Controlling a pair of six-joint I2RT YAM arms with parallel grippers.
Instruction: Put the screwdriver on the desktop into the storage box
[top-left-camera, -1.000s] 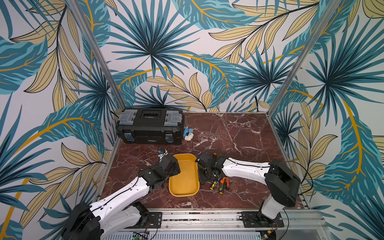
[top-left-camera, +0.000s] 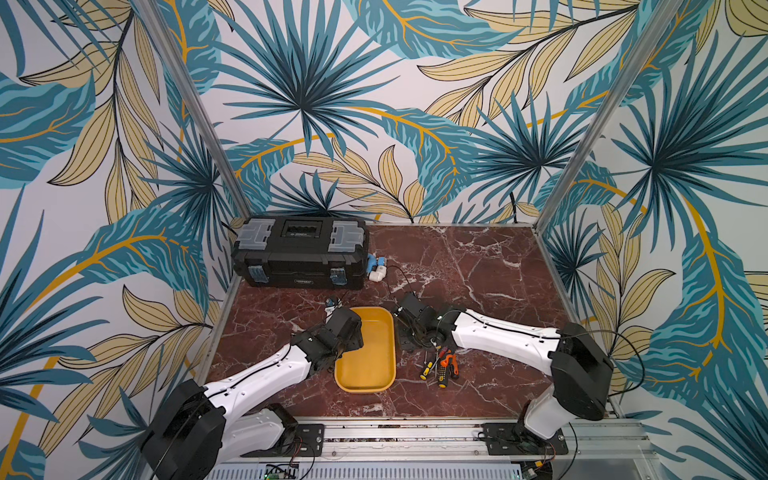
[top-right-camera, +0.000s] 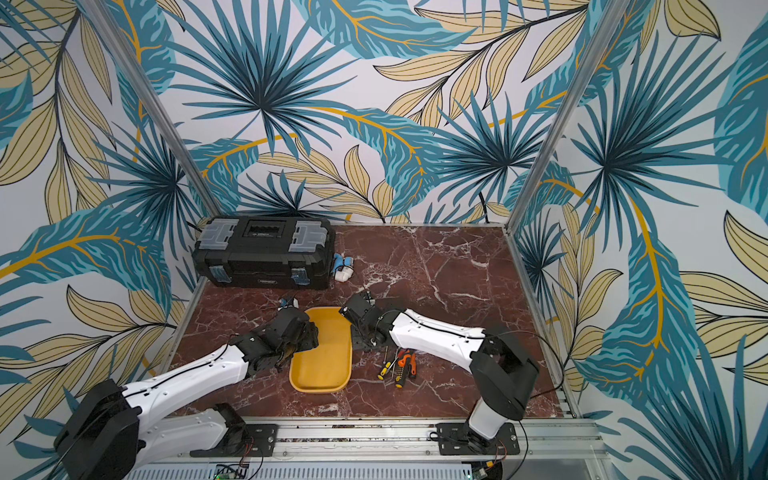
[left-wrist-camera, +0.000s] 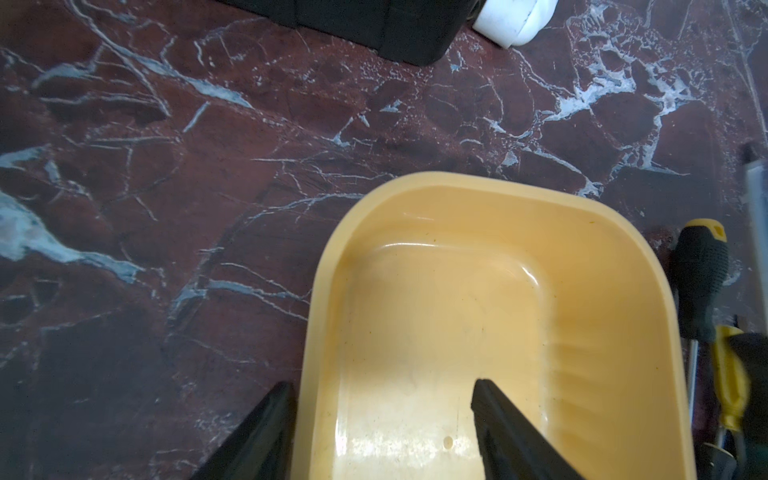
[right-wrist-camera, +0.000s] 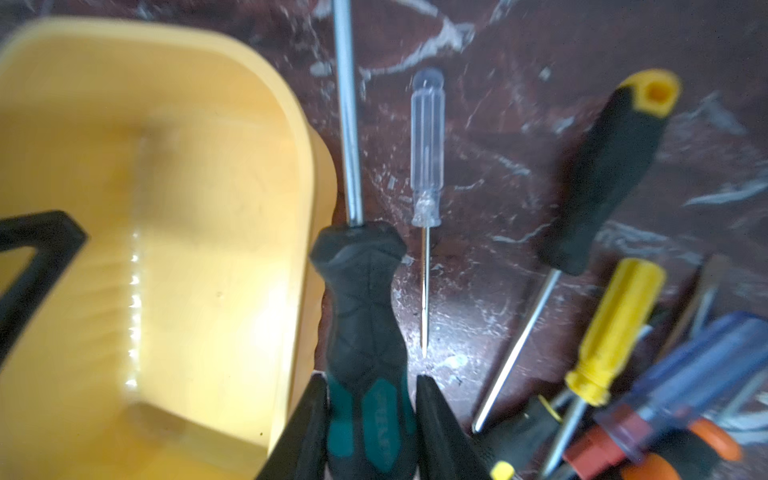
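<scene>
The yellow tray (top-left-camera: 365, 376) lies mid-table. My left gripper is over its left rim in the left wrist view, fingers apart, one near the rim, the other over the inside. My right gripper is shut on a large screwdriver (right-wrist-camera: 357, 304) with a black-and-teal handle, held beside the tray's right rim. Below it lie a small clear screwdriver (right-wrist-camera: 426, 144), a black-and-yellow screwdriver (right-wrist-camera: 608, 168), a yellow screwdriver (right-wrist-camera: 612, 320) and other tools.
A closed black toolbox (top-left-camera: 300, 248) stands at the back left, with blue-and-white objects (top-left-camera: 376, 270) beside it. The table's back right (top-left-camera: 472, 256) is clear.
Over the last second my left arm and the tray shifted slightly.
</scene>
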